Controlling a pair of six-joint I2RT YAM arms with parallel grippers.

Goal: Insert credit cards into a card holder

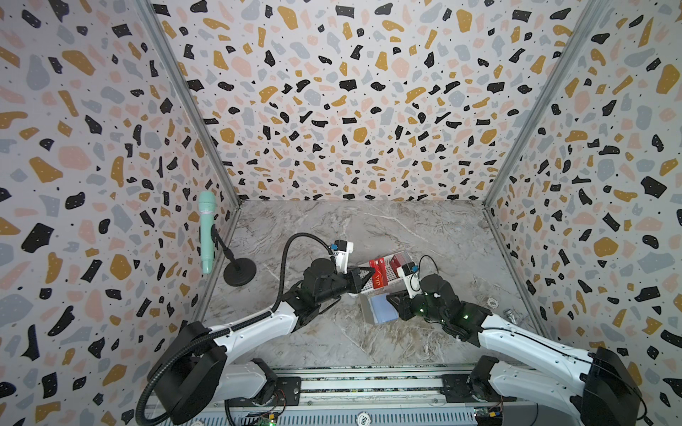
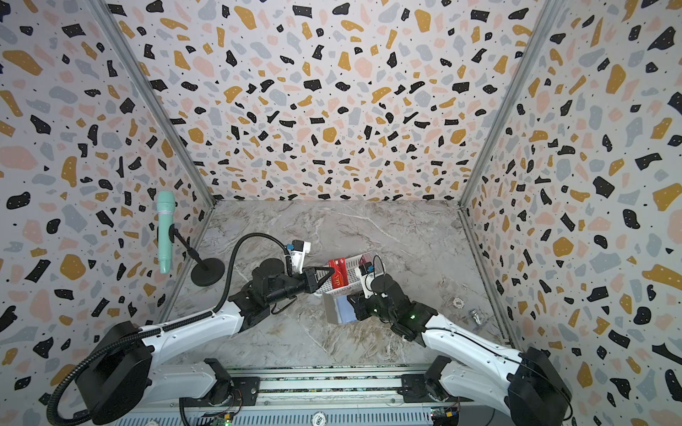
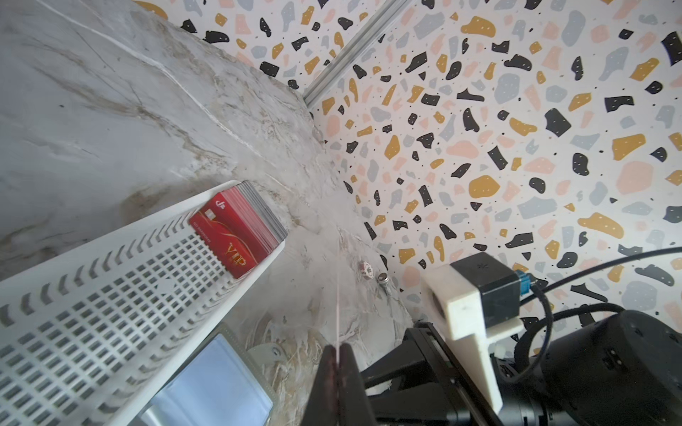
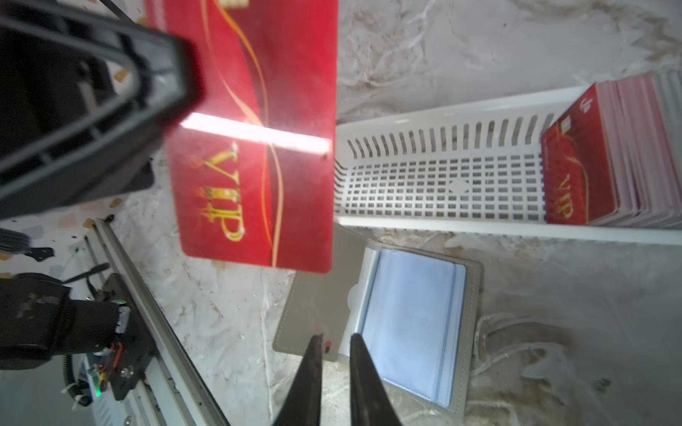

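Observation:
A red VIP card is pinched by my left gripper, which is shut on it; the left wrist view shows the card edge-on as a thin line. It hangs upright above the white basket. Below lies the card holder, spread open on the table, a pale blue sleeve on one side and a grey flap on the other. My right gripper is over the holder, its fingertips slightly apart with nothing between them. In the top left view the right arm partly covers the holder.
A stack of red cards stands at the basket's right end; the rest of the basket is empty. A green microphone on a black stand is at far left. Small items lie far right. The table behind the basket is clear.

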